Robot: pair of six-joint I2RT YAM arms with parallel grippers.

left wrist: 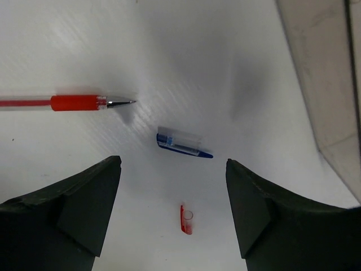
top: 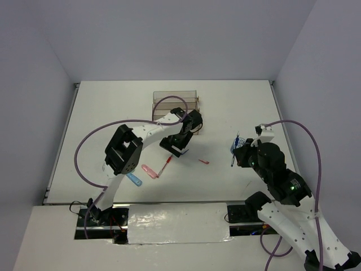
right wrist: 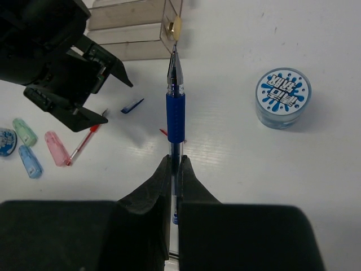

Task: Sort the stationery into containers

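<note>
A blue pen (right wrist: 176, 116) stands upright in the right wrist view, with my right gripper shut on its barrel. Over the table's middle, my left gripper hangs with its fingers apart and nothing between them. Below it lies a small blue pen cap (left wrist: 183, 147), seen between the fingertips in the left wrist view. An uncapped red pen (left wrist: 73, 103) lies to one side of that cap, and a small red cap (left wrist: 185, 220) to another. Pink (top: 149, 171) and blue (top: 134, 179) highlighter-like pieces lie nearer the front left.
A clear compartment box (top: 175, 95) stands at the back, partly behind my left arm. A round tub with a printed blue lid (right wrist: 283, 93) is near my right gripper. A second tub (right wrist: 8, 141) and a green piece (right wrist: 24, 131) lie left. The table's right rear is bare.
</note>
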